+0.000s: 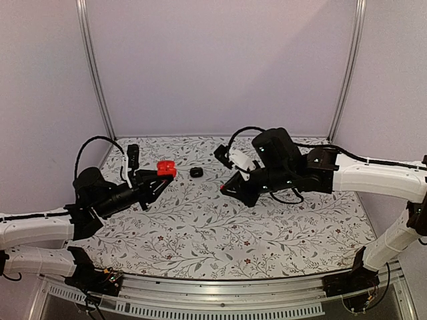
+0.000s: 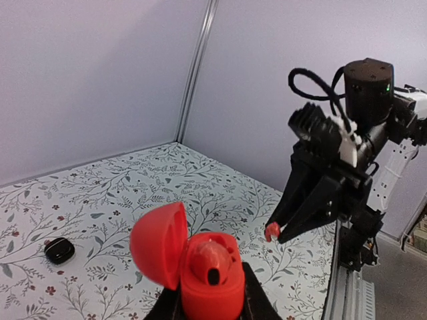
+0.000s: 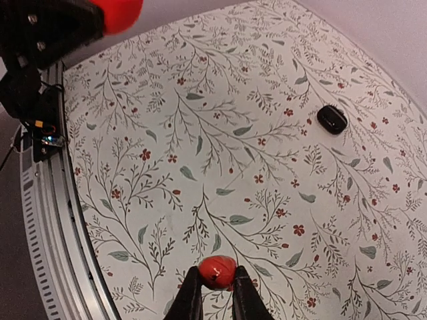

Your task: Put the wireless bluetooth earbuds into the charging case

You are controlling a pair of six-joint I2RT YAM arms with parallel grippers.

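The red charging case (image 1: 166,169) is held up over the mat at the left, my left gripper (image 1: 162,180) shut on it. Its lid (image 2: 160,243) stands open in the left wrist view. Inside the case body (image 2: 213,297) show a rounded red lump and a dark spot; whether an earbud is seated there I cannot tell. My right gripper (image 1: 227,189) is shut on a small red earbud (image 3: 217,271), which pokes out past the fingertips. In the top view this gripper points left towards the case, with a clear gap between them.
On the mat behind the grippers lies a small black rounded object (image 1: 196,172). The floral mat (image 1: 200,227) is otherwise bare. Pale walls (image 1: 220,73) enclose the back and sides, and a metal rail (image 1: 220,287) runs along the front.
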